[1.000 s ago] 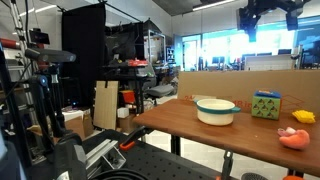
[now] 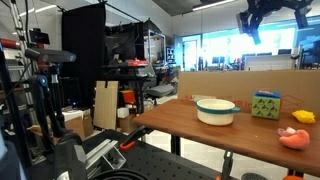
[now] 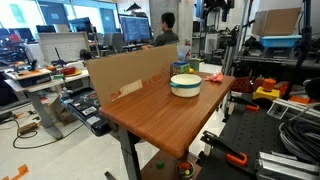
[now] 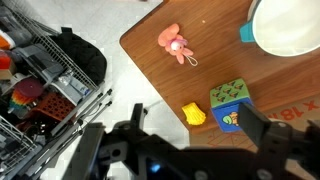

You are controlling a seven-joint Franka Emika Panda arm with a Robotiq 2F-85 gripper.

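Note:
High over the right end of the table hangs my gripper, open and well clear of everything below. In the wrist view its dark fingers stand wide apart, with nothing held. Below them, a green-and-blue block-like box sits by a small yellow object. The pink plush toy lies apart from these, with a thin loop at one end. A white bowl with a green-blue rim is partly cut off at the upper right; in the first exterior view the bowl stands left of the box.
The wooden table has a broad bare stretch in front of the bowl. A cardboard panel stands along its far edge. Wire racks with tools lie beyond the table's edge in the wrist view.
My gripper has shifted slightly at the top of the first exterior view, staying high. The bowl, box, yellow object and pink toy have not moved.

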